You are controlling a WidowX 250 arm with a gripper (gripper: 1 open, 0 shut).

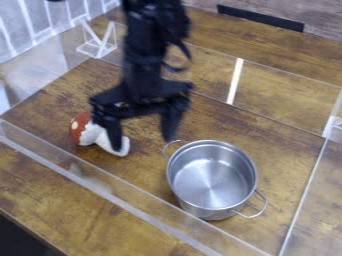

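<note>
The black gripper [138,120], blurred, hangs open on the left side of the wooden table, above and beside a toy mushroom [104,140] with a red-and-white cap and white stem. A steel pot [210,181] with wire handles stands upright at the front right, and the part of its inside in view looks empty. Whether anything lies directly under the gripper is hidden by the arm.
Clear plastic barriers [318,181] run along the front and right of the work area. A white tape strip [235,80] lies toward the back. The wood at the back right is clear.
</note>
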